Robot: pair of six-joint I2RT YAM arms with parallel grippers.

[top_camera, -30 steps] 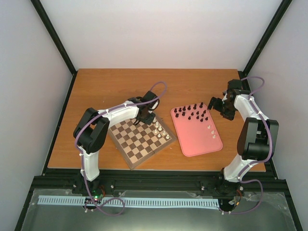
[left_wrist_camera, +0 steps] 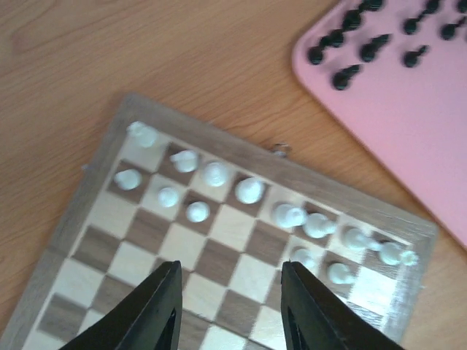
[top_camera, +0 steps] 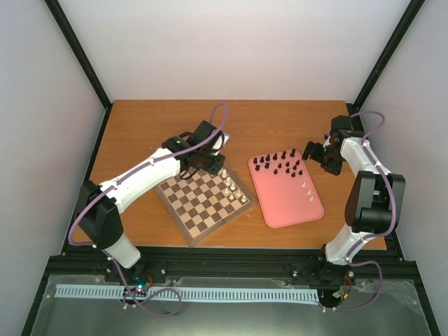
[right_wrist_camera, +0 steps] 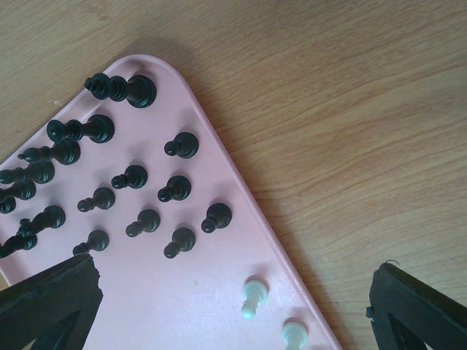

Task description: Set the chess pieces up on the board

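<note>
Several white pieces stand on the chessboard (left_wrist_camera: 241, 259), in a full-looking row along its edge with others in the row in front, among them a white pawn (left_wrist_camera: 198, 211) and a taller piece (left_wrist_camera: 249, 190). Above the board my left gripper hangs part open, nothing between its fingers. The black pieces (right_wrist_camera: 139, 91) and three white pawns (right_wrist_camera: 295, 335) stand on the pink tray (right_wrist_camera: 197, 299). My right gripper is wide open and empty, over the tray's edge. In the top view the left gripper covers the board's far corner.
Bare wooden table (top_camera: 168, 115) lies behind the board and beside the tray. A narrow strip of table separates board and tray. A small metal latch (left_wrist_camera: 280, 149) juts from the board's edge.
The left arm has extended and risen, its elbow swinging left and toward the front, while its gripper stays over the board's far corner. The right arm has not moved.
</note>
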